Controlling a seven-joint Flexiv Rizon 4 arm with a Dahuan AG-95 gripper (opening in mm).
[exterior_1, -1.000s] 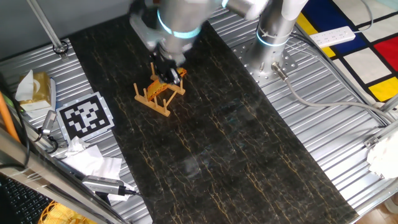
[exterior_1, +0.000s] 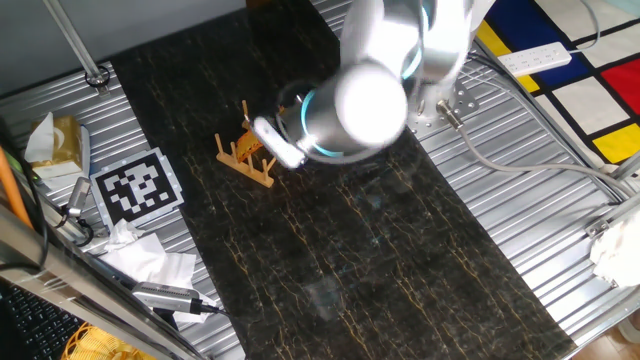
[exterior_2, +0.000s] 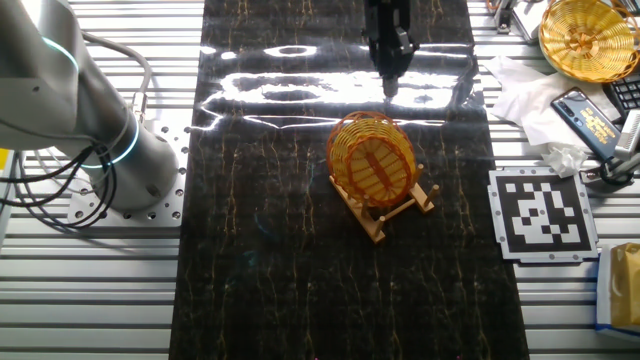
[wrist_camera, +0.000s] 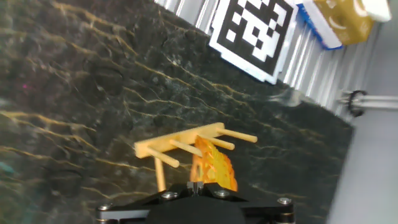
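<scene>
A small woven basket (exterior_2: 375, 165), yellow with an orange-brown rim, stands tilted on edge in a wooden peg rack (exterior_2: 410, 203) on the dark marbled mat. In the wrist view, the basket (wrist_camera: 213, 168) shows edge-on between pegs of the rack (wrist_camera: 180, 140), partly covered by my gripper. Exterior view 2 shows the gripper (exterior_2: 389, 88) apart from the basket, over the mat, its fingers together and nothing visible between them. In exterior view 1 the arm hides the fingertips and part of the rack (exterior_1: 245, 172).
Much of the mat (exterior_1: 370, 250) is bare. Beyond its edge lie a black-and-white marker board (exterior_1: 138, 188), a tissue box (exterior_1: 57, 150) and crumpled white paper (exterior_1: 150, 258). Another woven basket (exterior_2: 590, 40) sits off the mat in exterior view 2.
My arm has swung from above the rack toward the robot's base side, and the gripper has come away from the basket. The basket and rack look unmoved.
</scene>
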